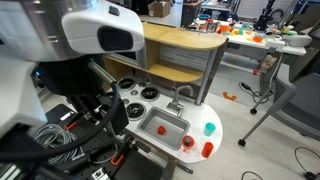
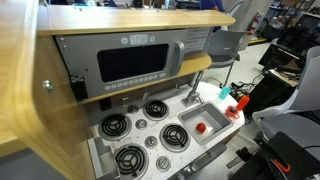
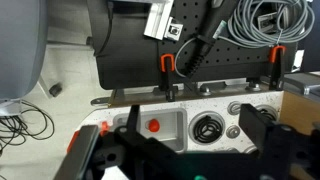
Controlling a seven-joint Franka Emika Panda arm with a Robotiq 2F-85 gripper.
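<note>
In the wrist view my gripper stands open, its dark fingers wide apart at the lower edge with nothing seen between them. Beyond them lies a small sink with a round red object in it. The toy kitchen's sink also shows in the first exterior view, the red object inside. A teal cup and two red items stand on the white counter beside it. The second exterior view shows the sink and the teal cup too.
Several burners sit left of the sink, below a microwave and a wooden shelf. A tall faucet rises behind the basin. Coiled cables lie on the black robot base. My white arm fills the left of the first exterior view.
</note>
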